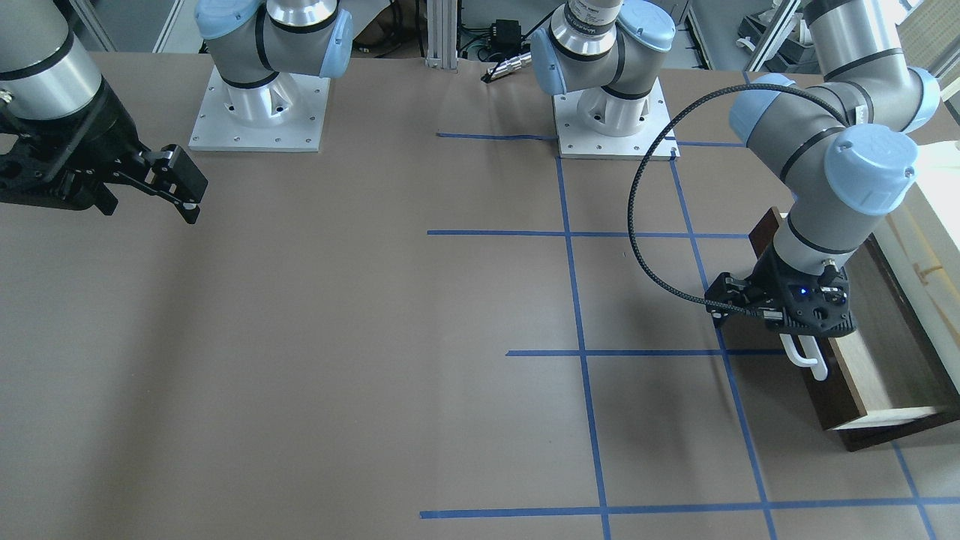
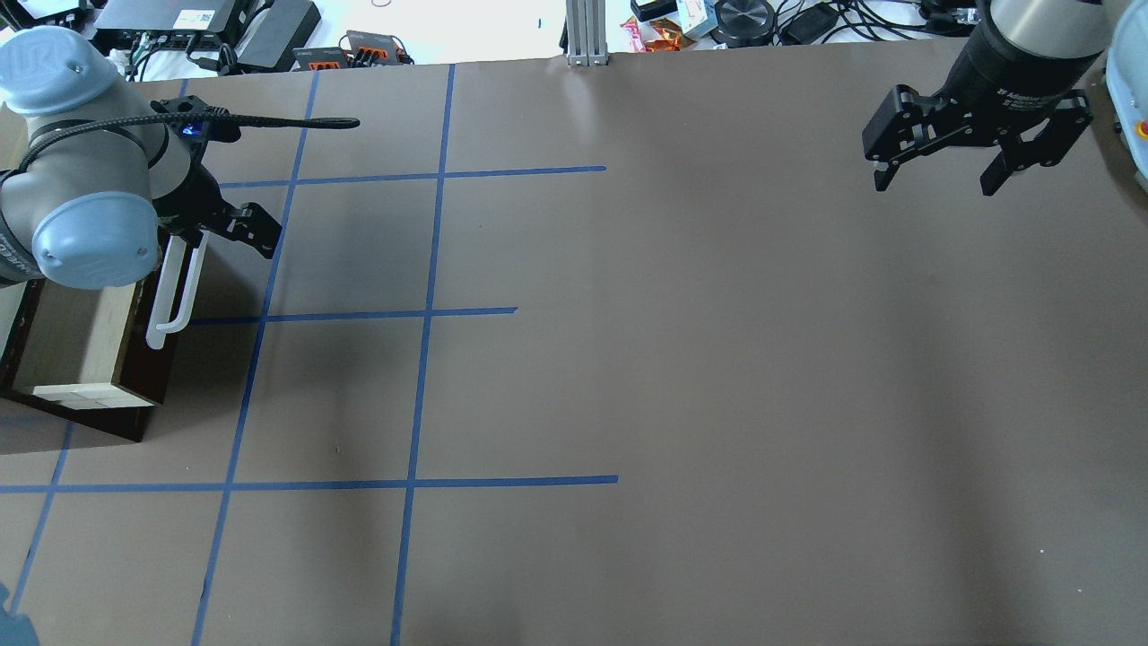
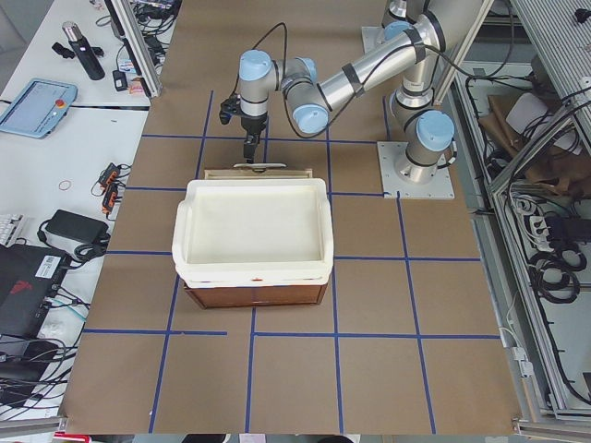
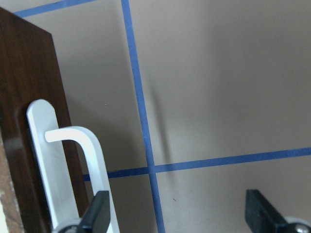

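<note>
A dark wooden drawer (image 1: pixel 846 396) with pale interior and white handle (image 1: pixel 805 358) stands at the right in the front view, pulled out from its cabinet, which has a white top (image 3: pixel 253 231). My gripper is directly over the handle; its two black fingertips are wide apart, open, the left one over the white handle (image 4: pixel 96 165). In the top view my gripper (image 2: pixel 231 231) sits at the handle's far end, above the drawer front.
Other arms stand around the table, including a black gripper (image 2: pixel 974 140) at the top right of the top view. The taped floor beside the drawer is clear.
</note>
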